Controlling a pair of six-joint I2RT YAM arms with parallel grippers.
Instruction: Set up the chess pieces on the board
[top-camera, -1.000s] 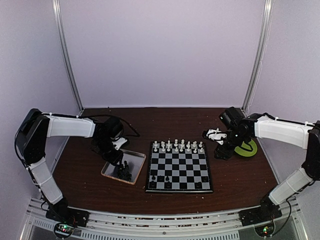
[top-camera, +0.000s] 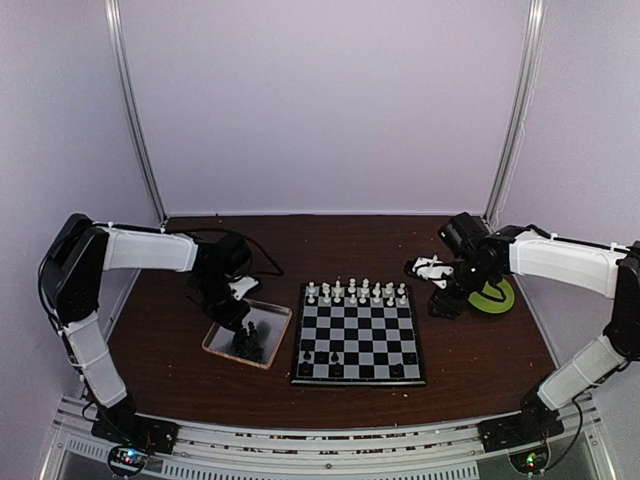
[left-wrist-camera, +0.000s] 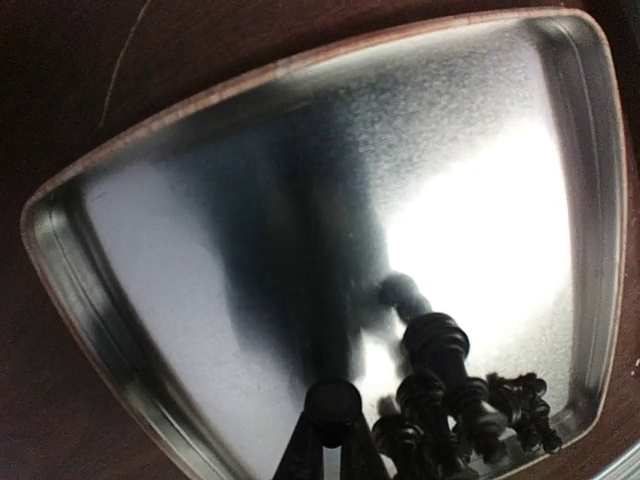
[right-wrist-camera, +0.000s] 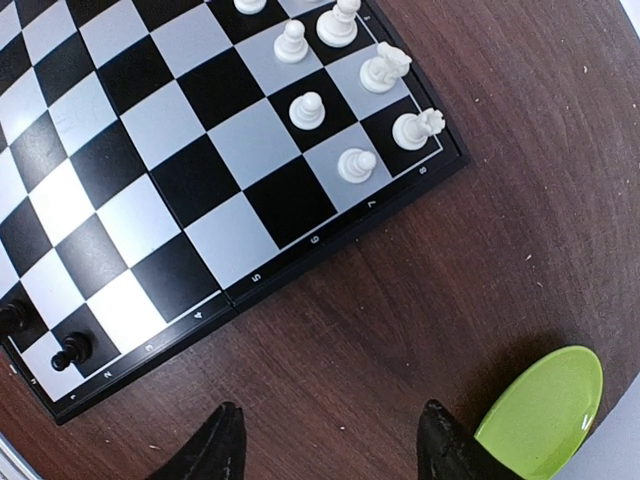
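Over the metal tray (left-wrist-camera: 300, 70), my left gripper is shut on a black chess piece (left-wrist-camera: 333, 402). Its round base faces the camera and hides the rest, so I cannot tell which piece it is. Other black pieces (left-wrist-camera: 440, 345) lie heaped in the tray's corner, just right of the fingers. The chessboard (top-camera: 365, 335) carries white pieces (top-camera: 356, 291) in two rows at the far side. A few black ones (top-camera: 335, 358) stand along the near side. In the right wrist view a black pawn (right-wrist-camera: 72, 350) is upright near the board's corner. My right gripper is open and empty.
Beneath the right arm, a green plate (right-wrist-camera: 545, 410) rests on the table near the wall. Bare table (right-wrist-camera: 380, 310) lies between it and the board. The board's middle rows are clear. A narrow strip of table separates tray and board.
The left arm shifted slightly.
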